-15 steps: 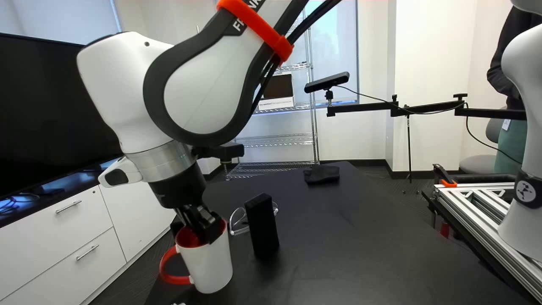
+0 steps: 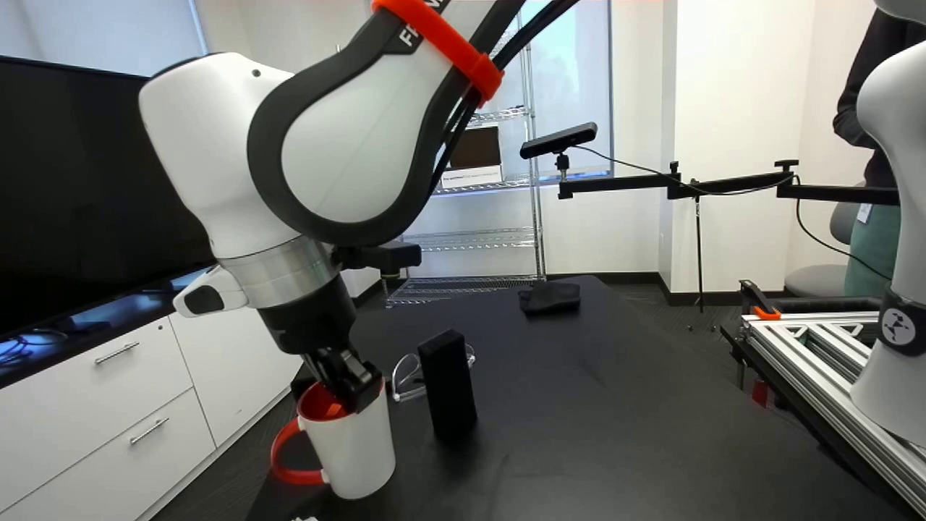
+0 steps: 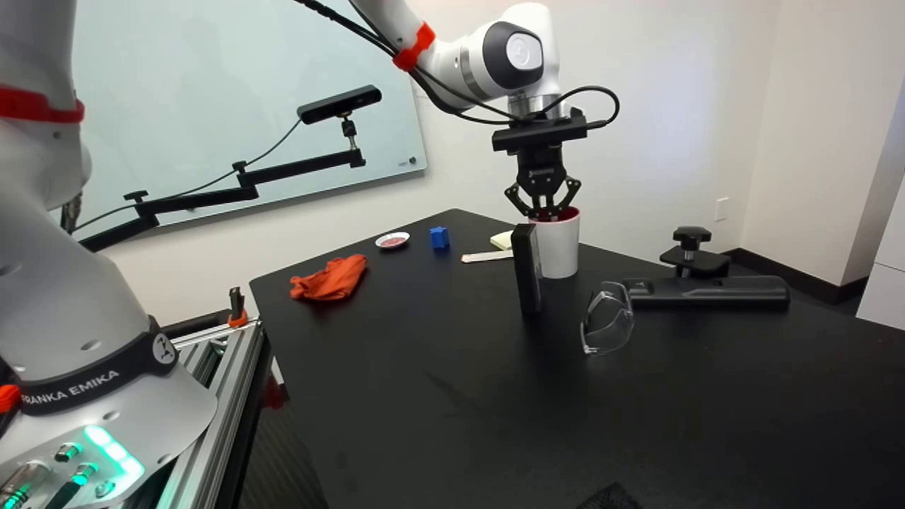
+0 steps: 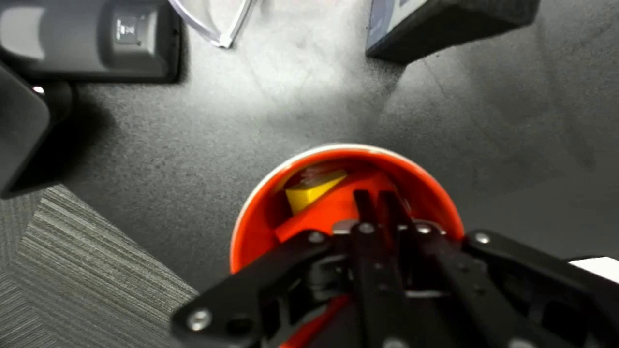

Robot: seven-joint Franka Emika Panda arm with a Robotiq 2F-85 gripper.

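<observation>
A white mug (image 2: pixel 360 456) with a red inside and red handle stands at the near left of the black table in exterior view 1. My gripper points down into it, its fingertips below the rim. Looking in from the wrist, I see a red-orange piece (image 4: pixel 325 215) and a yellow piece (image 4: pixel 313 191) inside. The fingers stand close together over the red-orange piece with a narrow gap. Whether they grip it does not show. In exterior view 2 the mug (image 3: pixel 560 252) hides the fingertips.
A black upright box (image 2: pixel 448 382) and clear safety glasses (image 3: pixel 607 318) stand close to the mug. A black clamp (image 3: pixel 700 280) lies at the table's edge. Farther off are an orange cloth (image 3: pixel 331 278), a blue block (image 3: pixel 438 237) and a small dish (image 3: pixel 392 241). The table's middle is clear.
The wrist has shifted very slightly right, and the mug sits a touch farther left. An orange patch now shows inside the mug beside the fingers, where only dark red showed before.
</observation>
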